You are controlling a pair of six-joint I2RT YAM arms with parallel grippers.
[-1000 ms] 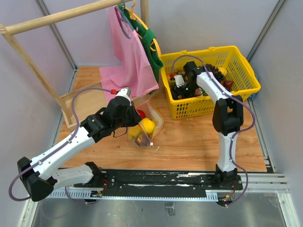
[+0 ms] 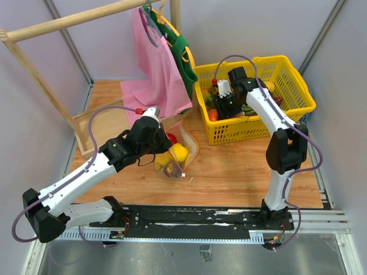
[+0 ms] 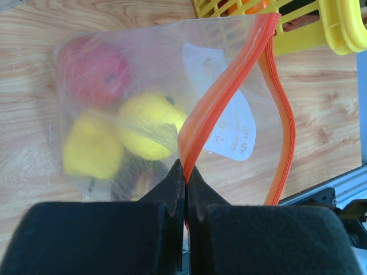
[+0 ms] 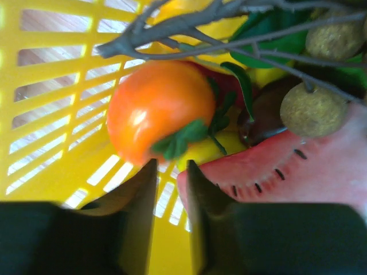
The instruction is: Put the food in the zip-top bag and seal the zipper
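Note:
The clear zip bag (image 3: 206,63) with orange zipper edges lies on the table holding a red fruit (image 3: 94,74), yellow fruits (image 3: 146,126) and darker items; my left gripper is shut at its zipper edge, a fold of it at the fingertips. My right gripper is inside the yellow basket (image 2: 229,132), fingers slightly apart and blurred, just below an orange persimmon (image 4: 155,109) and beside a watermelon slice (image 4: 287,177), with nothing clearly between them.
A wooden rack (image 2: 74,14) with pink (image 2: 149,74) and green cloths stands at the back left. The table between bag and basket's front is clear.
My right arm has shifted rightward and its wrist has risen toward the back of the basket. The left arm and bag look unchanged.

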